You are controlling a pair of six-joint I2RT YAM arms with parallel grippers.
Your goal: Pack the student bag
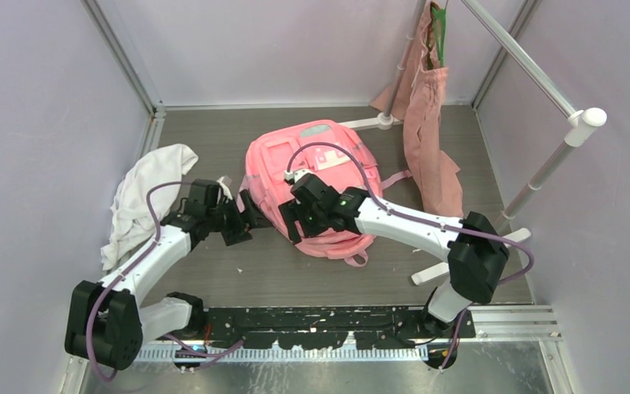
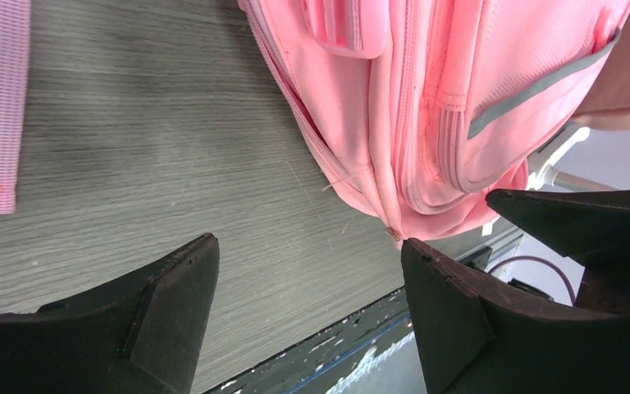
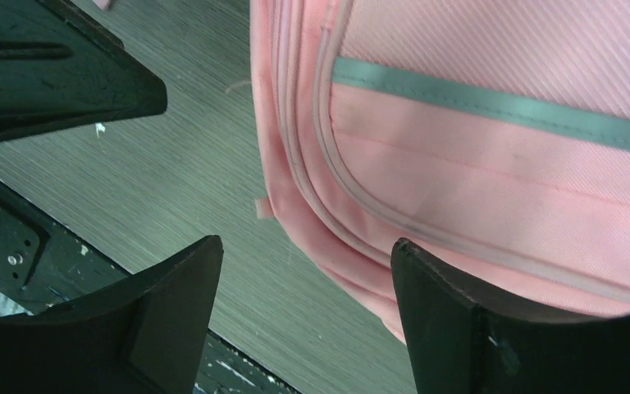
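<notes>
A pink backpack (image 1: 336,168) lies on the dark floor in the middle of the top view. My left gripper (image 1: 241,220) stands open at the bag's left side; its wrist view shows bare floor between the fingers and the bag's zipped edge (image 2: 394,164) beyond. My right gripper (image 1: 289,222) is open over the bag's lower left part, with nothing held; in the right wrist view the bag's zips and grey-green strip (image 3: 492,107) lie just beyond the fingers. The bag's contents are hidden.
A white cloth (image 1: 135,205) lies at the left. A pink fabric organiser (image 1: 426,139) hangs from a white rack (image 1: 541,180) at the right. Bare floor shows in front of the bag.
</notes>
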